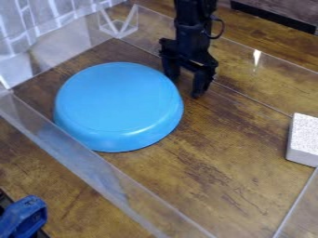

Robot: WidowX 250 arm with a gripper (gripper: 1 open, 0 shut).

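My black gripper [187, 72] reaches down from the top centre to low over the wooden floor, just behind a large round blue lid-like disc [117, 104]. It stands open, and I make out nothing held between its dark fingers, though the detail there is small.
A white speckled block [302, 139] lies at the right edge. A blue object [18, 218] is at the lower left, outside a clear wall. Clear walls border the wooden area, with white material at the top left. The middle right is bare wood.
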